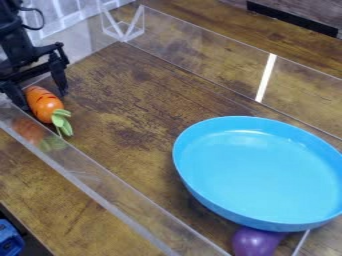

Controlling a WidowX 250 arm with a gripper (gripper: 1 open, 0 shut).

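Note:
An orange toy carrot (44, 104) with a green top lies by the left wall of a clear enclosure, its leaves pointing toward the viewer. The black gripper (36, 80) is at the upper left edge, low over the carrot's far end, partly cut off by the frame. Whether its fingers are closed on the carrot cannot be made out.
A large blue bowl (257, 169) fills the right side, with a purple toy eggplant (255, 241) beside its near edge. Clear walls (266, 73) border the wooden surface. The middle of the wood is bare.

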